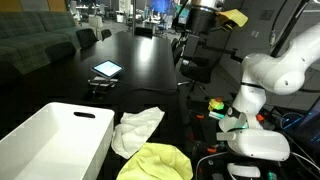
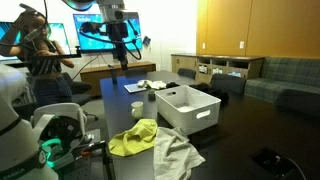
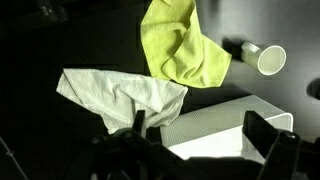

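Note:
My gripper stands open high above the dark table, nothing between its fingers; it also shows at the upper left of exterior view 2. Below it a crumpled yellow cloth (image 3: 185, 45) and a spread white cloth (image 3: 118, 97) lie side by side. Behind the cloths in exterior view 2 is an open white box (image 2: 194, 123), its inside looking empty from exterior view 1. A white mug (image 2: 138, 109) stands upright to the left of the box in exterior view 2, close to the yellow cloth. My fingers hide part of the box in the wrist view.
In exterior view 1, a tablet with a lit screen (image 1: 107, 69) lies farther along the table, with a dark object (image 1: 97, 88) near it. The dark tabletop (image 1: 150, 62) beyond the cloths is largely clear. Chairs stand around it.

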